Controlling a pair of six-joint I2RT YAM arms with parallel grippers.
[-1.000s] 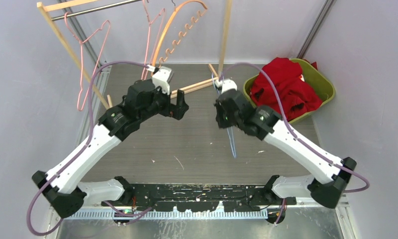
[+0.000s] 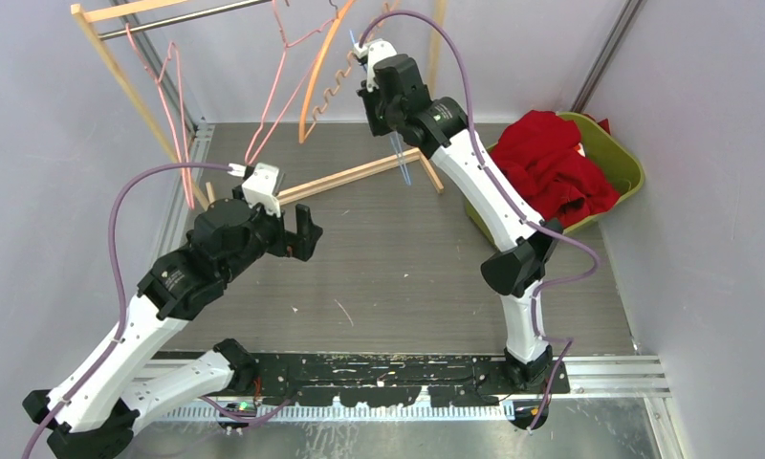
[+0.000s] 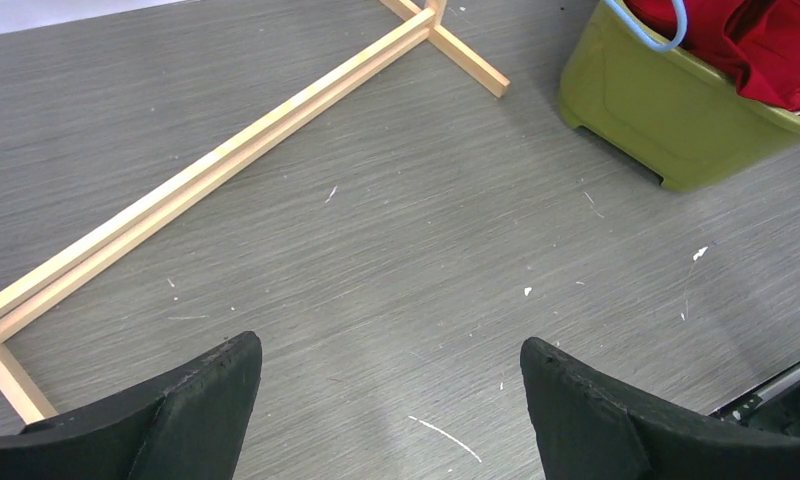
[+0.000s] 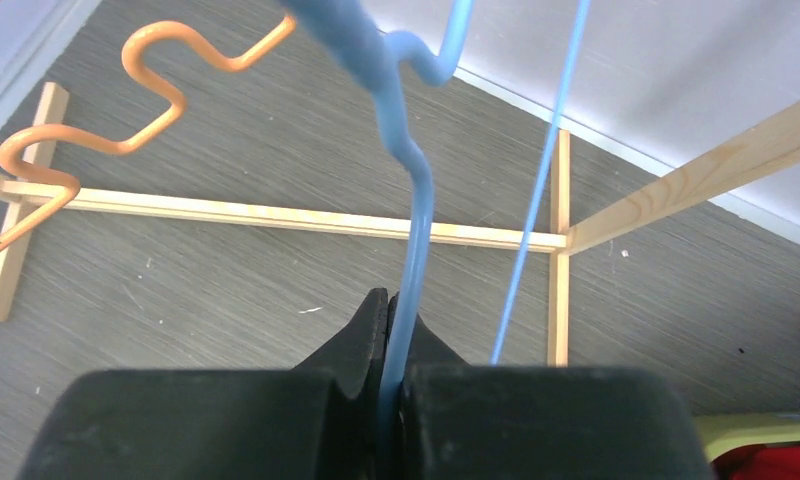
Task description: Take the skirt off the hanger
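A blue hanger [image 4: 413, 270] with no cloth on it is held in my right gripper [image 2: 362, 69], shut on it, up near the rack's rail; in the right wrist view it rises from between the fingers. My left gripper [image 2: 298, 234] stands open over the floor, nothing between its fingers. A red cloth [image 2: 547, 163], whose garment type I cannot tell, lies in the green basket [image 2: 608, 153] at the right.
The wooden rack [image 2: 120, 76] with a metal rail [image 2: 178, 19] carries pink hangers [image 2: 273, 76] and one orange hanger [image 2: 321, 53] at the back left. Its base bar [image 3: 176, 200] lies on the floor. The floor's middle is clear.
My right gripper has moved up and back toward the rail with the blue hanger. My left arm has shifted left and slightly down in the top view.
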